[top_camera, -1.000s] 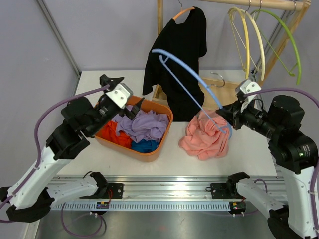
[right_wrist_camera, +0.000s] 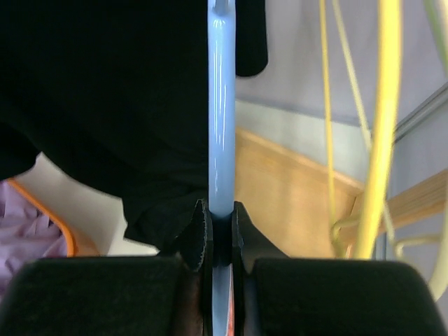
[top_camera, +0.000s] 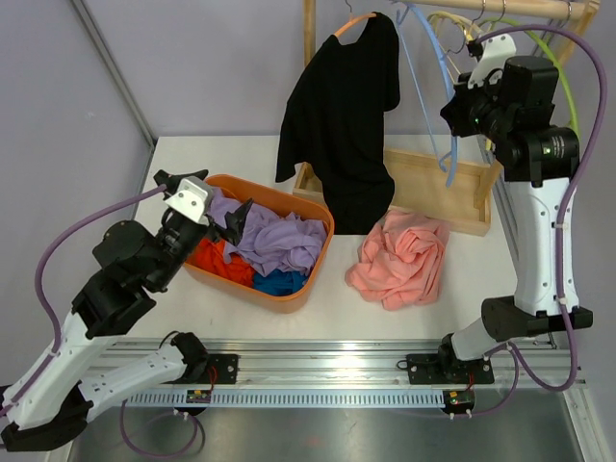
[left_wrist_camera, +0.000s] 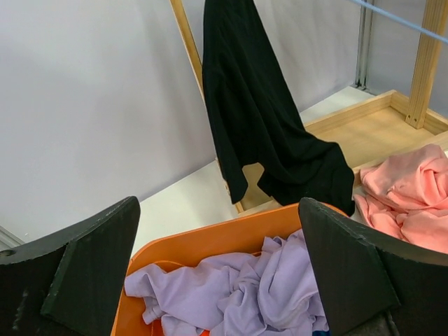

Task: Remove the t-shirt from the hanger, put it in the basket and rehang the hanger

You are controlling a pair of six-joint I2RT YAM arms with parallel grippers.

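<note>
A black t-shirt [top_camera: 337, 115] hangs on an orange hanger [top_camera: 354, 21] at the rail's left. My right gripper is shut on a blue hanger [right_wrist_camera: 221, 119], raised beside the rail, right of the shirt; no shirt shows on it. My left gripper [top_camera: 202, 207] stands open above the orange bin [top_camera: 279, 304], with nothing between its fingers; in the left wrist view lilac cloth [left_wrist_camera: 231, 294] lies beyond its fingers.
Yellow and green hangers [right_wrist_camera: 381, 140] hang to the right of the blue one. Pink cloth [top_camera: 395, 260] lies before the wooden rack tray [top_camera: 433, 192]. White table [top_camera: 462, 308] is free at the front right.
My right gripper has lifted the blue hanger up and back from over the pink cloth to the rail. My left gripper has moved slightly left and towards me.
</note>
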